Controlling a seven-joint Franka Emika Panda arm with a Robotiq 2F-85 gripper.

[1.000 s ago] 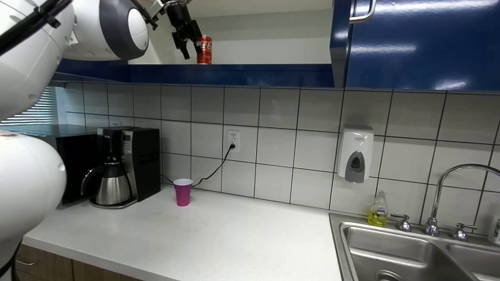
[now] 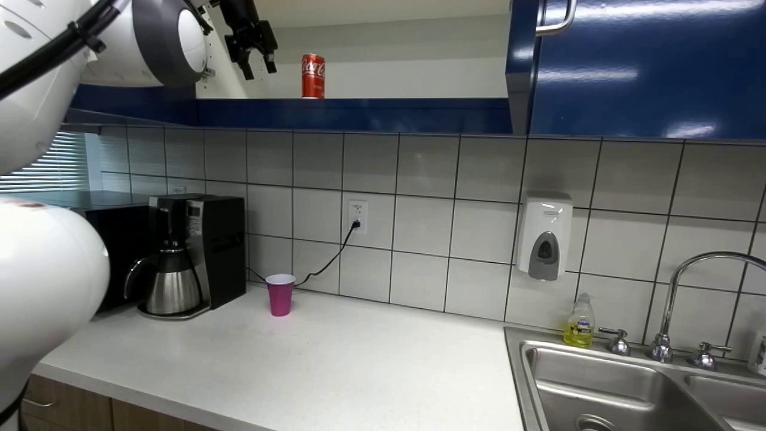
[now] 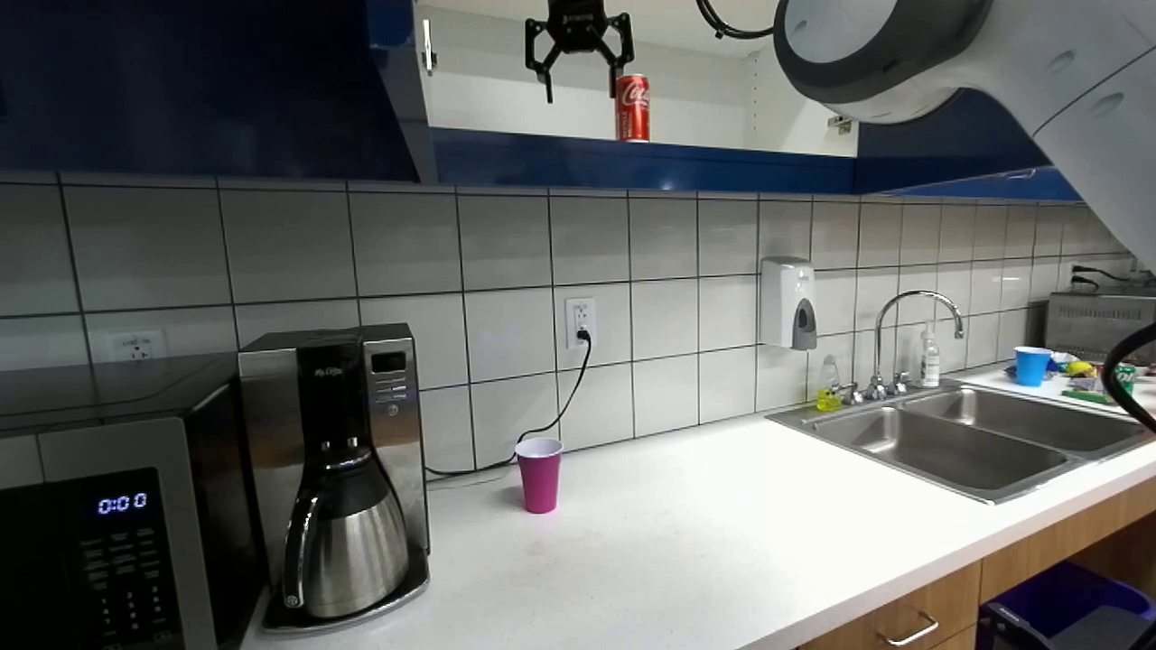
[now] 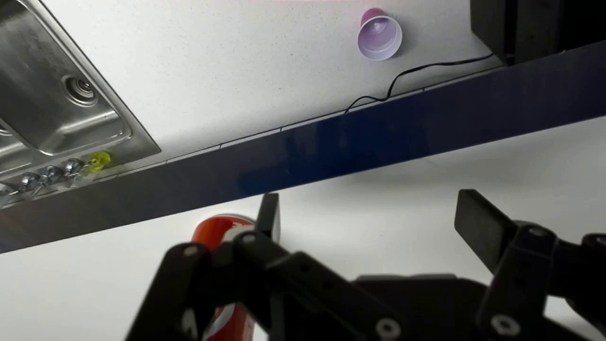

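Observation:
A red Coca-Cola can (image 2: 313,76) stands upright on the shelf of the open blue cabinet. My gripper (image 2: 259,70) is to its left in exterior view 1, its fingers wide apart with nothing between them. In exterior view 2 the same gripper (image 3: 581,96) hangs at shelf height, with one finger close to or overlapping the can (image 3: 635,108). The wrist view has the can (image 4: 230,324) outside the left finger, partly hidden by it. White shelf surface fills the gap between the fingertips of the gripper.
The cabinet's blue front edge (image 2: 359,115) runs below the can. On the counter (image 2: 388,359) stand a pink cup (image 2: 280,298) and a coffee maker (image 2: 219,248). A sink (image 2: 610,381) and soap bottle (image 2: 580,323) lie to the right. Mid-counter is clear.
My gripper has moved left and slightly up in exterior view 1, from beside the can to clear of it. The can stands where it was.

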